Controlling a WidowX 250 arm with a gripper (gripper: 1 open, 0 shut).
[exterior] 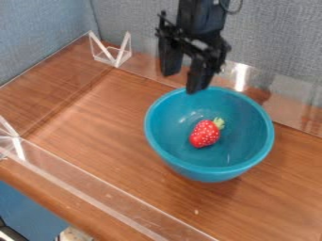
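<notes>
A teal bowl (pixel 234 163) sits on the wooden table (pixel 88 122), right of centre, with a red strawberry toy (pixel 205 134) inside it, its green top to the upper right. My black gripper (pixel 189 64) hangs above and behind the bowl at the top of the view, open, with nothing visible between its dark fingers.
Clear plastic barriers edge the table at the back and along the left front. A white bracket (pixel 111 55) stands at the back left. Grey walls rise behind. The left half of the tabletop is clear.
</notes>
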